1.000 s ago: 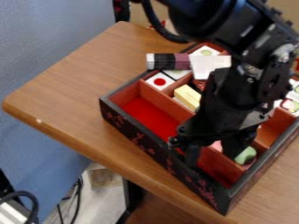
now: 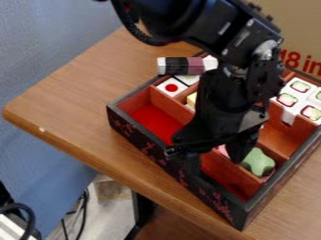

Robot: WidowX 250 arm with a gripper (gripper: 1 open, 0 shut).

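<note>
My gripper (image 2: 207, 145) hangs over the middle of a black patterned box (image 2: 142, 134) with red and orange compartments, its fingers down near the inner compartments; whether it holds anything I cannot tell. A pale green piece (image 2: 257, 161) lies in the front compartment, with a bit of pink beside it, partly hidden by the gripper. The left compartment (image 2: 153, 117) is empty red. A pale yellow piece behind is mostly hidden by the arm.
White tiles (image 2: 172, 87) fill the back and right sections. A dark-and-white bar (image 2: 179, 66) lies across the back edge. The wooden table (image 2: 69, 103) is clear on the left; a cardboard box stands behind.
The arm has shifted slightly left and up, covering more of the yellow piece and exposing more of the green one and the right-hand tiles.
</note>
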